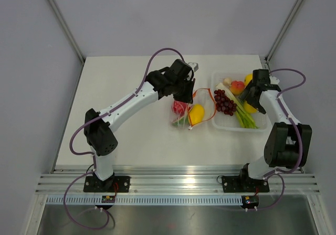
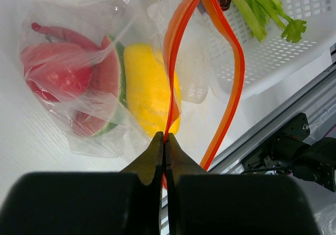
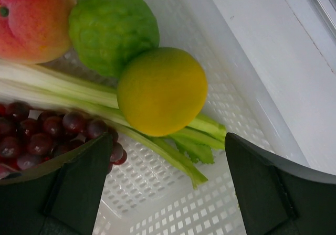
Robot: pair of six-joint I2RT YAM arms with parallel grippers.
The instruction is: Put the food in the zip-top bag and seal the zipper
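My left gripper is shut on the orange zipper rim of the clear zip bag (image 2: 94, 153), whose mouth gapes toward the basket. Inside the bag lie a yellow food piece (image 2: 142, 83), a watermelon slice (image 2: 107, 80), a red round food (image 2: 58, 70) and a red pepper (image 2: 63, 34). My right gripper hangs open above the white basket (image 1: 226, 129), nothing between its fingers. Ahead of them in the right wrist view is an orange-yellow round fruit (image 3: 161, 92), touching a bumpy green fruit (image 3: 113, 29) and lying over the celery (image 3: 178, 164).
Red grapes (image 3: 39, 132) and a peach (image 3: 31, 22) share the basket, with another yellow fruit (image 1: 249, 78) near its back. Its side wall (image 3: 252, 72) runs close on the right. The table's left side (image 1: 115, 140) is bare.
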